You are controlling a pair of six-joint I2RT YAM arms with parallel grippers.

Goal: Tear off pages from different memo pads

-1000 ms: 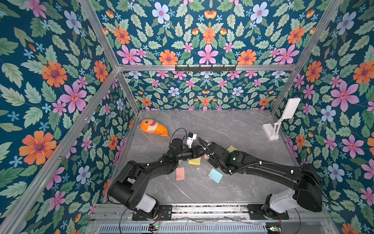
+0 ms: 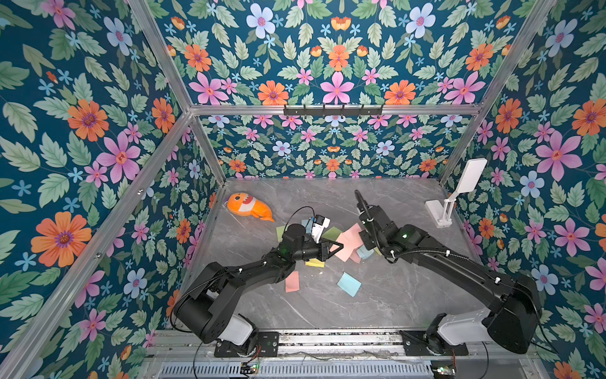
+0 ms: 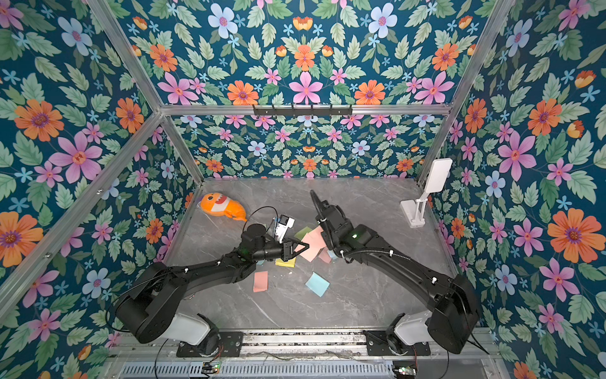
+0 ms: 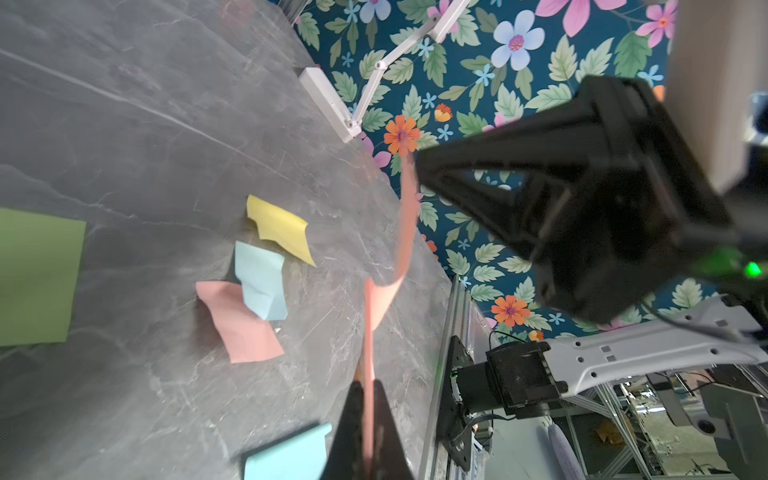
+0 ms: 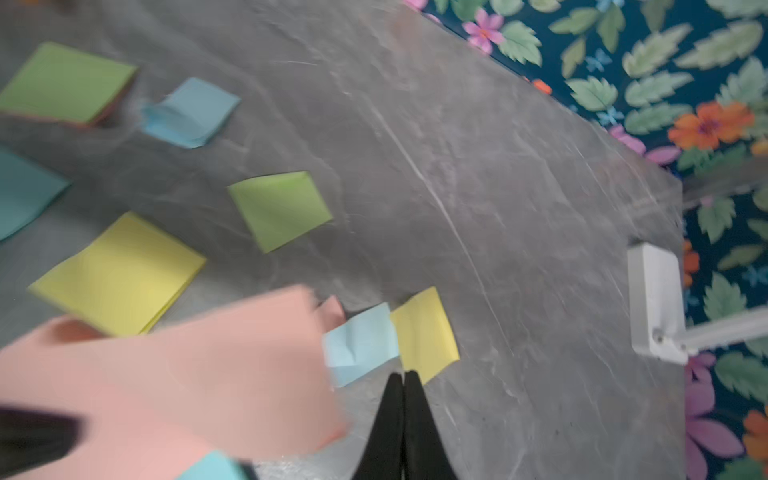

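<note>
My left gripper is shut on a pink sheet (image 4: 369,352), which rises edge-on from its fingers in the left wrist view and bends towards my right gripper. Blurred in the right wrist view, the same pink sheet (image 5: 216,380) fills the lower left. My right gripper is shut, with nothing showing between its fingers and the sheet's edge left of them. Beyond lie a yellow pad (image 5: 120,272), a green pad (image 5: 68,80) and a teal pad (image 5: 24,192).
Loose sheets are scattered about: green (image 5: 280,212), yellow (image 5: 425,334), light blue (image 5: 364,344), pink (image 2: 292,281) and blue (image 2: 348,284). An orange toy (image 2: 249,206) lies at the back left. A white lamp (image 2: 440,213) stands at the back right, with bare tabletop before it.
My right gripper has moved away from the left one, towards the back right. The pink sheet now shows between them. The left gripper has shifted slightly right.
</note>
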